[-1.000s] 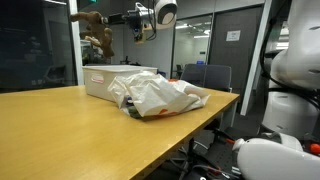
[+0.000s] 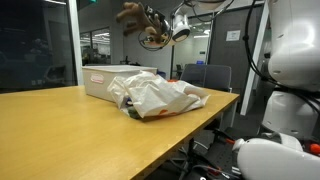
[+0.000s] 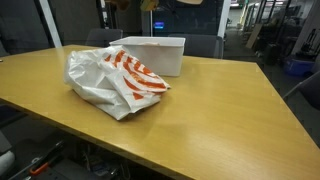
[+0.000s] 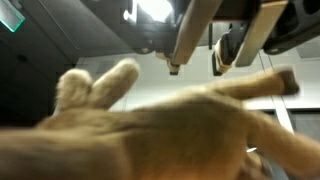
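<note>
A tan plush-like toy (image 4: 140, 130), blurred by motion, spreads across the lower part of the wrist view, just beyond the fingertips. Above it, the fingers of my gripper stand apart, and ceiling shows through the gap between them. In exterior view 1 the brown toy (image 2: 133, 16) is up in the air at the top edge, close beside the gripper. Whether toy and fingers still touch cannot be made out. A crumpled white bag with orange-red marks (image 3: 112, 82) lies on the table below, and a white box (image 3: 155, 55) stands behind it.
Bare wooden table (image 3: 220, 115) stretches to the right of the bag in exterior view 2. Chairs (image 2: 210, 76) stand past the far edge. A few small dark items partly show under the bag's edge in exterior view 1.
Gripper and toy have moved rightward in exterior view 1. The toy was further to the left in exterior view 1 about a second ago. Bag and box are unmoved.
</note>
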